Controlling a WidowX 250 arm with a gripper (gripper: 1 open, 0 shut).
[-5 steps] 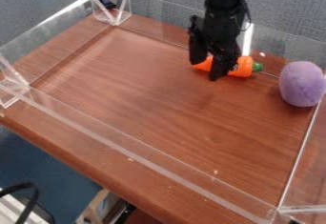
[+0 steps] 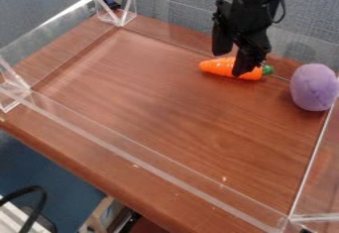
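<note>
My black gripper (image 2: 236, 58) points down at the back right of the wooden surface, its fingers around or just over an orange carrot (image 2: 217, 66) with a green top that lies on the wood. Whether the fingers are open or closed on the carrot is hard to tell. To the right of the carrot sits a purple round object (image 2: 314, 87), like an eggplant or ball.
Clear plastic walls (image 2: 159, 168) edge the wooden work surface (image 2: 133, 98). The middle and left of the surface are free. A grey textured panel stands behind.
My gripper has shifted slightly to the right and changed its pose over the carrot, which looks unmoved.
</note>
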